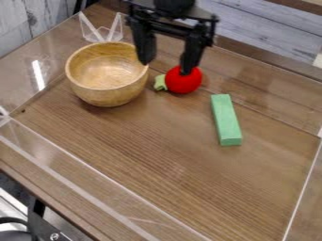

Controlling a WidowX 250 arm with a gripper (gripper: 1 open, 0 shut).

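Observation:
My gripper (168,53) hangs from the top of the camera view, open, with its two dark fingers spread above the middle of the table. Just below its right finger sits a red tomato-like object (184,81) with a small green piece at its left. A wooden bowl (105,75) is at the left, under the left finger. A light green bar (225,120) lies to the right.
A clear wire-like rack (102,28) stands at the back left. The wooden table (151,179) is otherwise bare across the front and right. Its left edge shows at the lower left.

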